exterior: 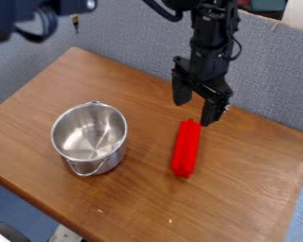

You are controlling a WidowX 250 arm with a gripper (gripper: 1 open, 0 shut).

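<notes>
A red elongated object (186,147) lies on the wooden table (53,104), right of centre. A shiny metal pot (90,139) with a wire handle stands to its left. The black gripper (195,107) is open above and behind the red object, its fingers pointing down. Nothing shows between the fingers.
Grey padded walls border the back of the table. A light blue strip (298,210) lies at the lower right. The table's right half and front are mostly clear.
</notes>
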